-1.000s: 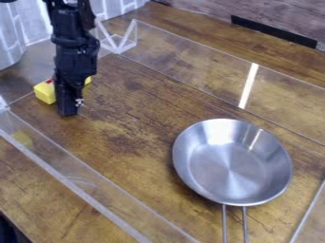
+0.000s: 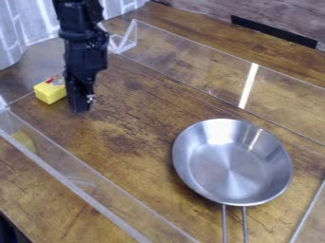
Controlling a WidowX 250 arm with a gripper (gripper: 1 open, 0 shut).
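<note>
My black gripper (image 2: pixel 79 95) hangs low at the upper left, just right of a yellow block (image 2: pixel 49 90) with some red and white on it, lying on the wooden table (image 2: pixel 146 114). The gripper's fingers are dark and small, so I cannot tell how far apart they stand or whether they touch the block.
A steel pan (image 2: pixel 231 163) sits at the lower right, its handle toward the front. Clear walls edge the work area on the left and back. The middle of the table is bare.
My gripper has shifted slightly to the right, and more of the yellow block shows to its left.
</note>
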